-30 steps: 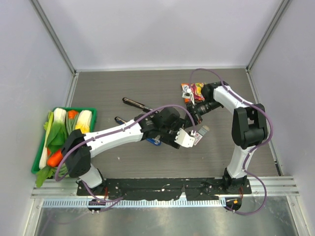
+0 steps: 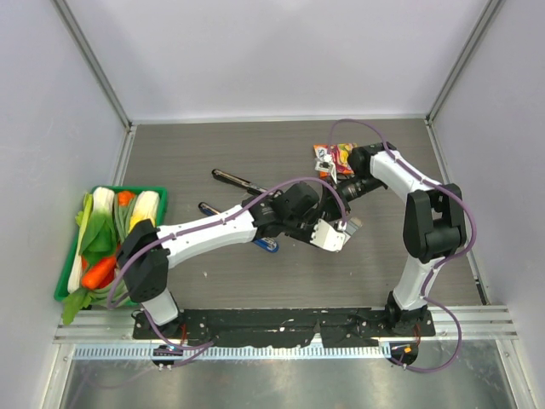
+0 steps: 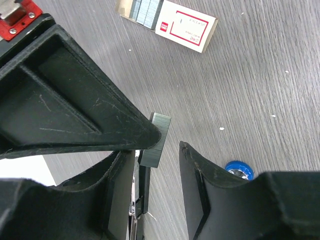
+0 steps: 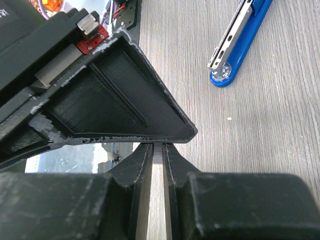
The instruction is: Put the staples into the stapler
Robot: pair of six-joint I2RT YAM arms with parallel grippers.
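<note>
My two grippers meet over the table's centre-right in the top view, left [image 2: 319, 221] and right [image 2: 339, 192]. In the left wrist view a grey staple strip [image 3: 159, 135] stands in the black fingertips; my left gripper has a gap beside it. In the right wrist view the strip [image 4: 157, 155] shows between the close-set fingers of my right gripper, partly hidden by the other gripper. The staple box [image 3: 185, 27] lies on the table. A blue stapler [image 4: 240, 45] lies with its metal channel showing.
Black handled items [image 2: 230, 178] lie behind the stapler. A colourful bag [image 2: 342, 152] is at the back right, and a green tray [image 2: 64, 277] of vegetables at the left. The front middle of the table is clear.
My left gripper has shifted slightly up and right in the top view, closer to the right gripper. The right arm has barely moved.
</note>
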